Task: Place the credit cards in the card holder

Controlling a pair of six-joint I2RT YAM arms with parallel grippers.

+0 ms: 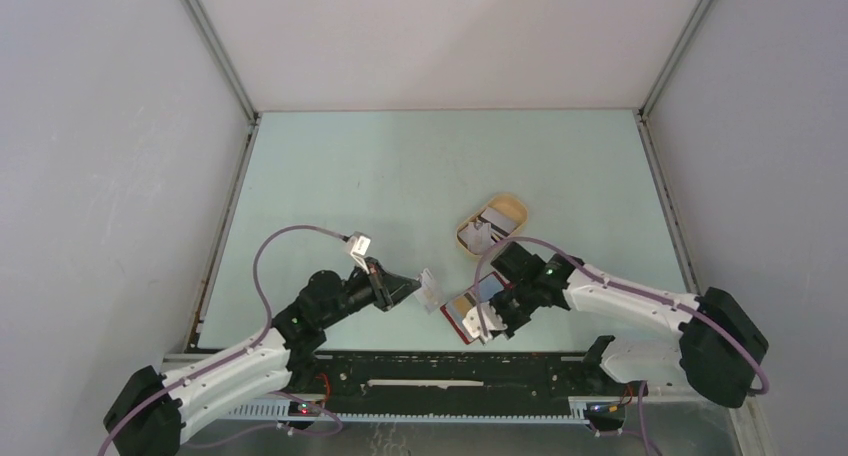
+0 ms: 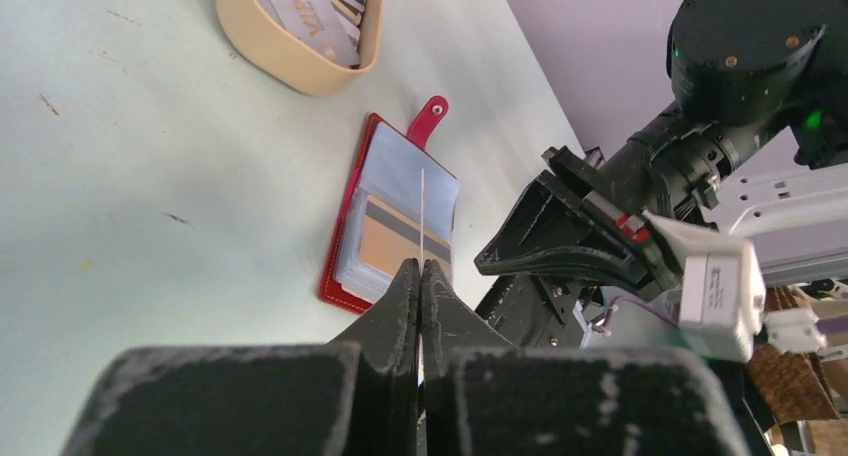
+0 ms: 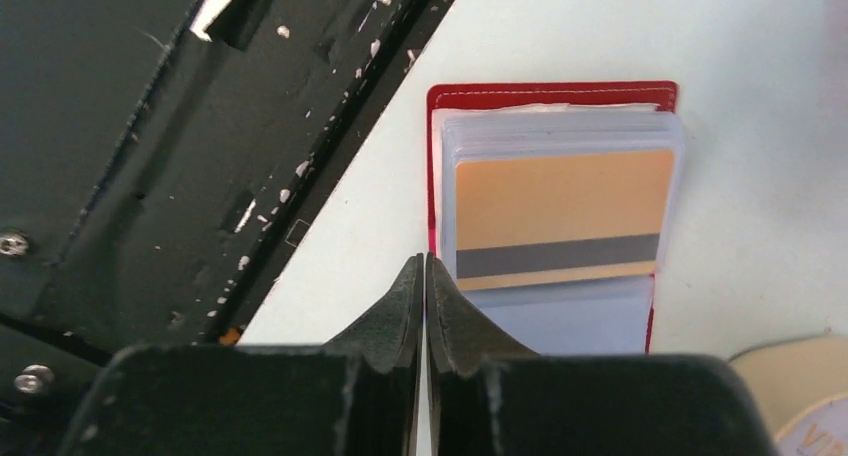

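Note:
A thin white card (image 1: 430, 291) juts from my left gripper (image 1: 417, 284), which is shut on it; the left wrist view shows this card (image 2: 422, 211) edge-on above the fingertips. Behind it lies the red card holder (image 2: 405, 176), spread open on the table, its clear sleeves and a tan striped card (image 2: 400, 238) on the near half. My right gripper is shut with nothing visible between its fingers, its tips at the holder's side edge in the right wrist view. From above, the right arm partly hides the holder (image 1: 456, 326).
Behind the holder stands an oval tan tray (image 1: 508, 200) with several cards (image 1: 478, 236) in it. The left and back of the table are bare. A black rail (image 1: 520, 376) runs along the front edge.

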